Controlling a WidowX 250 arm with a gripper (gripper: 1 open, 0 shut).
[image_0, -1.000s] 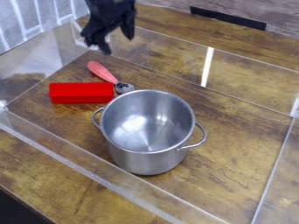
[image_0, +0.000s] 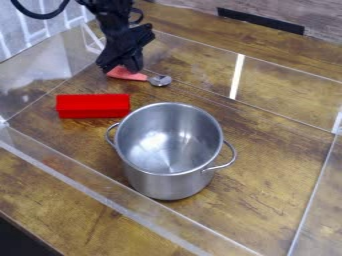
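My gripper (image_0: 115, 62) is low at the upper left, its dark fingers down at the pink handle (image_0: 130, 75) of a utensil with a round metal head (image_0: 160, 80). Its fingers look close together; whether any of the handle is between them is hard to make out. Below lies a red block (image_0: 94, 106). A large steel pot (image_0: 170, 150) with two side handles stands at the lower middle.
The wooden table (image_0: 267, 110) is clear on the right and at the lower left, under what looks like transparent panels or edges.
The gripper has come down onto the pink utensil, whose head has moved back and right, away from the red block.
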